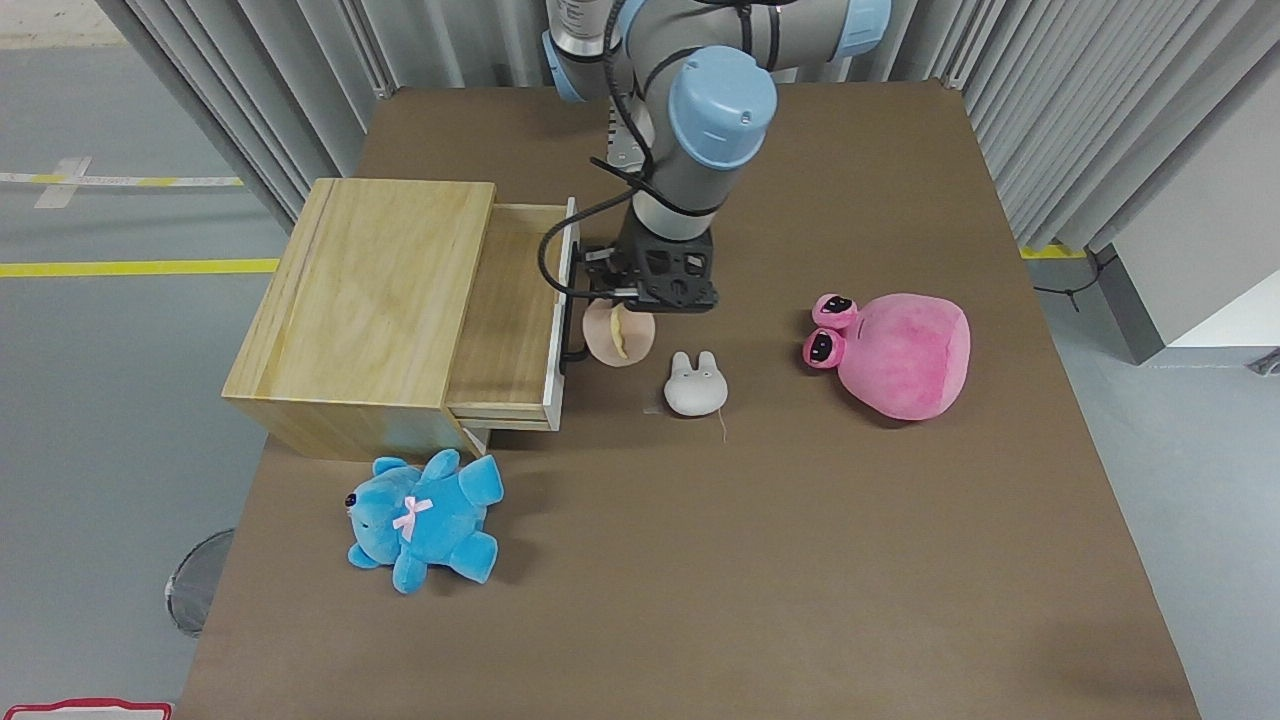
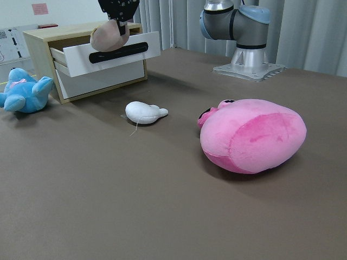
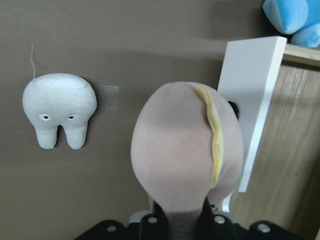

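My gripper is shut on a pale pink plush toy [image 3: 170,145] with a yellow strip, held up beside the open drawer's white front [image 2: 81,59]. The same toy [image 1: 618,336] shows below the gripper in the front view and high at the drawer [image 2: 108,37] in the left view. The drawer's wooden inside [image 1: 504,312] looks empty where visible. A white rabbit-eared plush [image 1: 695,386] lies on the table just right of the drawer; in the wrist view it is left of the held toy.
A blue bear [image 1: 432,522] lies in front of the wooden cabinet [image 1: 336,300]. A large pink plush [image 1: 900,354] sits on the right. The front of the brown table [image 1: 780,600] is clear.
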